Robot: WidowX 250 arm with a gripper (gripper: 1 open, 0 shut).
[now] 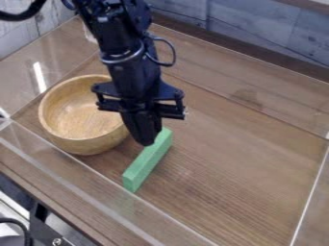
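My gripper [141,130] hangs over the wooden table, its tip just above the upper end of a green block [148,160]. It is shut, with nothing visible between its fingers. The long green block lies on the table, angled toward the lower left. A wooden bowl [71,123] sits to the left, partly hidden behind the arm.
The table [244,163] is otherwise bare to the right of the arm and behind it. A grey-blue wall [257,29] runs along the back. A black cable lies at the lower left corner.
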